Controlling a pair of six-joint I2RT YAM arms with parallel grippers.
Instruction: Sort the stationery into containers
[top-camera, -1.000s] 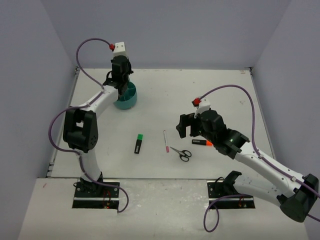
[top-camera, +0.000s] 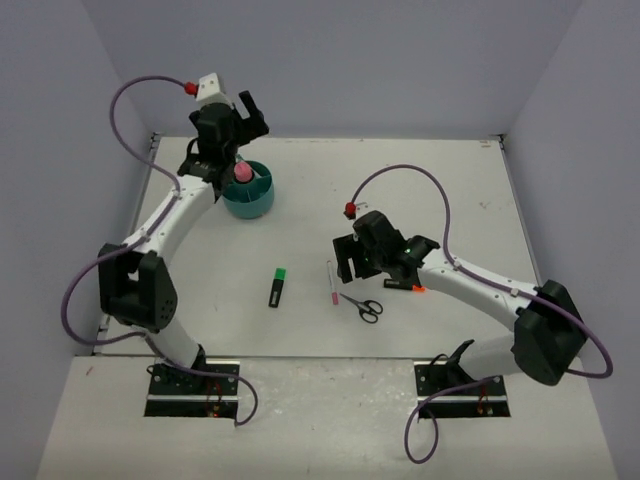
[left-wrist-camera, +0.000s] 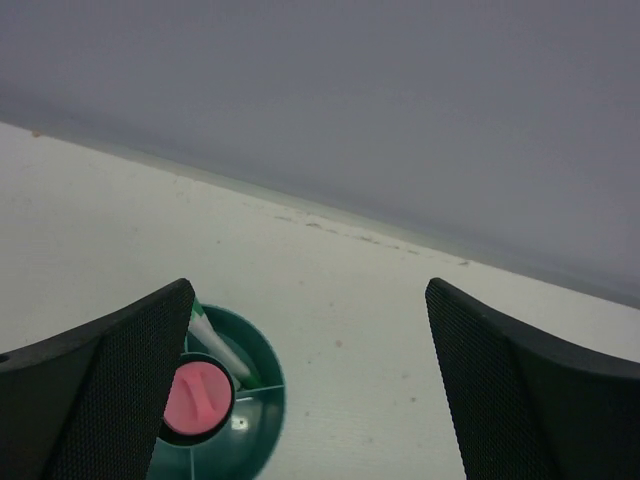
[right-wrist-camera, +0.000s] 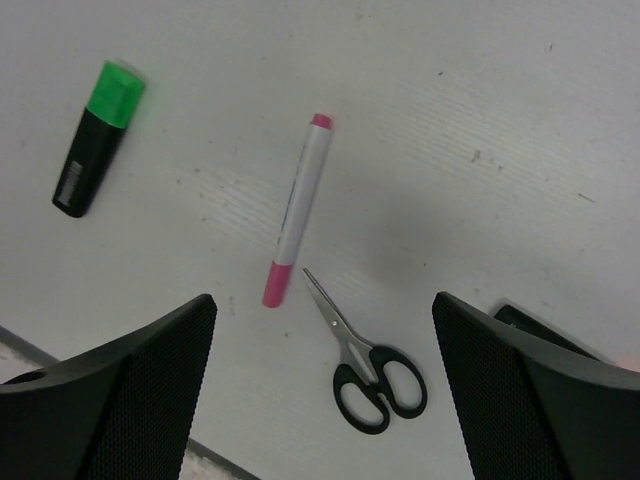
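A teal divided round container (top-camera: 250, 208) stands at the back left. In it, a round pink-topped item (left-wrist-camera: 198, 398) and a white and green marker (left-wrist-camera: 228, 345) show in the left wrist view. My left gripper is above and behind the container, open and empty. My right gripper hangs open with nothing held, above a white pen with pink ends (right-wrist-camera: 299, 205) and black scissors (right-wrist-camera: 366, 385). To the left lies a black highlighter with a green cap (top-camera: 277, 287). A black and orange highlighter (top-camera: 398, 285) lies right of the scissors, partly covered by the right arm.
Walls rise at the table's back and both sides. The table's back middle (top-camera: 400, 165) and right side are bare, and there is free surface between the container and the loose items.
The left gripper has shifted left and turned, and the pink-topped item in the container now shows from above. My right gripper has come left and lower, toward the pen and scissors.
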